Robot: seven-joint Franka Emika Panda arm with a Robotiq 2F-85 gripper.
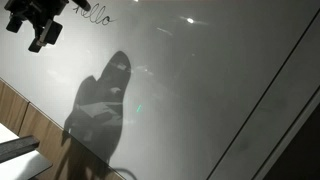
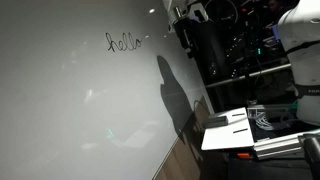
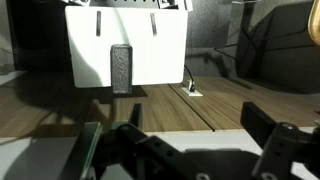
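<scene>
A large whiteboard (image 1: 190, 80) carries the handwritten word "hello" (image 2: 124, 42) in dark marker. My gripper is open, its two black fingers spread wide with nothing between them. In exterior view 1 it appears at the upper left, close to the writing. The wrist view looks past the fingers toward a white panel (image 3: 165, 45), on which a dark oblong object (image 3: 121, 68), perhaps an eraser, is lying. That object is clear of the fingers. Exterior view 2 shows the white arm to the board's right.
Wooden planks (image 3: 50, 112) run between the whiteboard edge and the white panel. A small white fitting with a cable (image 3: 190, 88) sits right of the panel. Cables and equipment clutter the dark area (image 2: 262, 75) at the right. The arm's shadow falls on the board.
</scene>
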